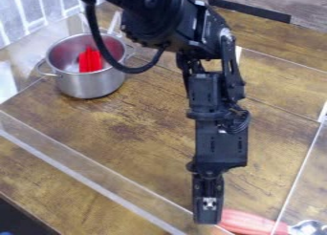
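My gripper (208, 208) points straight down at the bottom middle-right, shut, its tip just beside a pink-handled utensil (250, 223) with a metal end at the right lying at the front edge. Whether anything thin is between the fingers cannot be seen. A steel pot (83, 81) with two handles stands at the upper left, with a red object (91, 60) inside.
The wooden surface (121, 143) is mostly clear in the middle and left. A transparent edge runs diagonally along the lower left and another up the right side. A pale slatted structure stands at the back left.
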